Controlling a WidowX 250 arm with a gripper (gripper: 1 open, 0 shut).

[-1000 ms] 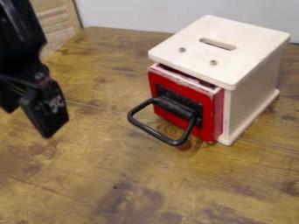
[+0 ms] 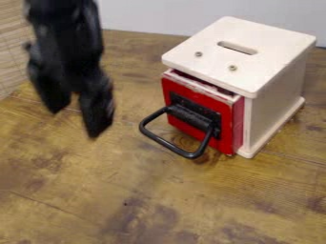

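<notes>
A cream wooden box (image 2: 276, 86) stands on the table at the right, with a slot in its top and a red front door (image 2: 224, 143) carrying a black loop handle (image 2: 192, 152). My gripper (image 2: 79, 112) hangs at the upper left, dark and motion-blurred, apart from the box. Whether its fingers are open or shut is unclear.
The wooden table (image 2: 128, 200) is bare in front of and left of the box. A white wall is behind it, and a light slatted panel (image 2: 10, 62) is at the far left edge.
My gripper has moved right and slightly back from the left edge of the view. The box, door and handle look the same.
</notes>
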